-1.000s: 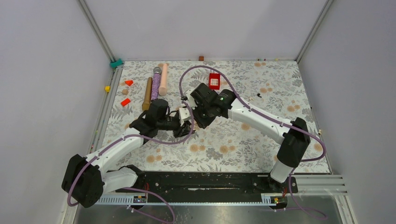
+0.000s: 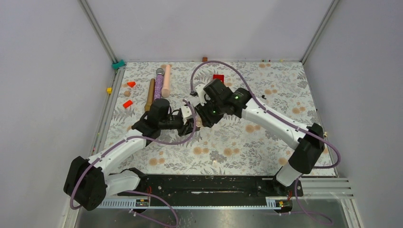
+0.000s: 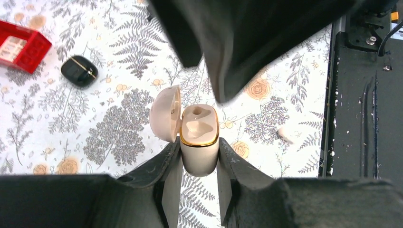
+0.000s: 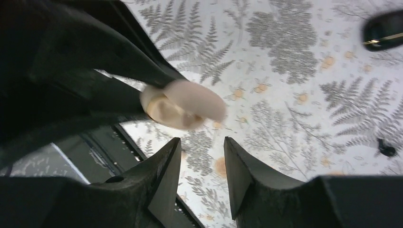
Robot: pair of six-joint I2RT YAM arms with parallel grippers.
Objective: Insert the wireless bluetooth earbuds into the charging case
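Note:
The cream charging case (image 3: 198, 154) stands with its lid (image 3: 164, 114) open, held in my left gripper, which is shut on it. An empty-looking earbud recess shows in its top, though detail is hard to tell. My right gripper is part open above and beside the case, with no object visible between its fingertips. In the left wrist view it is a blurred dark shape over the case. In the top view both grippers meet near the middle of the mat.
A red box (image 3: 21, 45) and a black rounded object (image 3: 79, 71) lie on the floral mat. Rolling pins and a purple microphone (image 2: 158, 85) lie at the back left. The mat's front right is clear.
My right arm has moved slightly up and to the right in the top view. The left arm is nearly still.

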